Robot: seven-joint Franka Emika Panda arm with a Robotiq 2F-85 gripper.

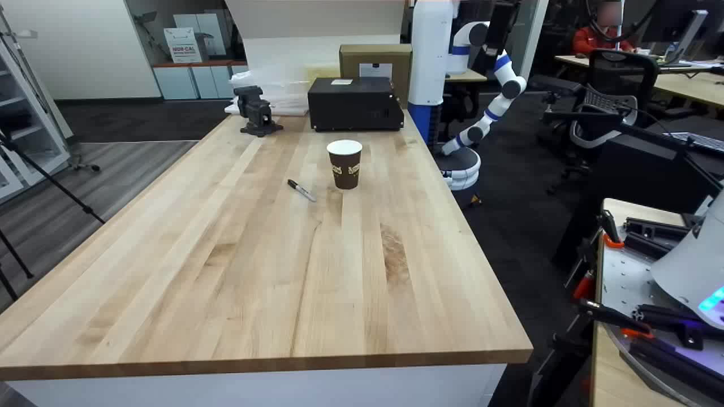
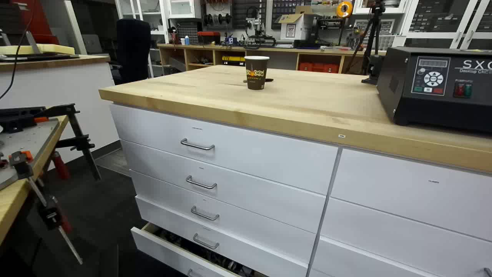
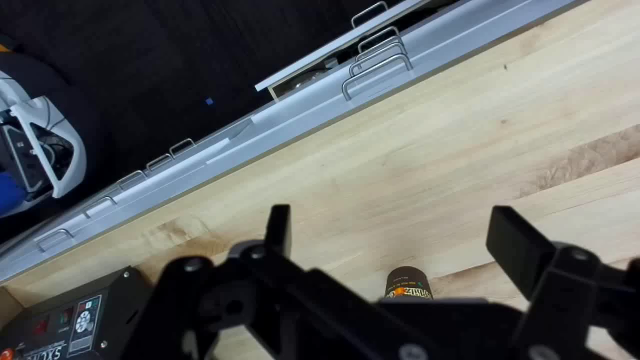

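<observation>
A dark brown paper cup [image 1: 344, 165] with a white rim stands upright on the wooden table [image 1: 271, 271]. Just left of it in exterior view 1 lies a black and grey marker [image 1: 301, 190]. Exterior view 2 shows the cup [image 2: 256, 73] near the table's edge, with the marker partly hidden behind it. In the wrist view my gripper is open above the table, its black fingers wide apart and nothing between them. The cup [image 3: 408, 282] appears below the gap, partly covered by the gripper's body. Neither exterior view shows the gripper.
A black desktop CNC box [image 1: 356, 104] and a small dark vise [image 1: 255, 112] stand at the table's far end. One low drawer [image 2: 184, 254] hangs open under the table. Clamps lie on the side bench [image 1: 651, 325]. Most of the tabletop is bare.
</observation>
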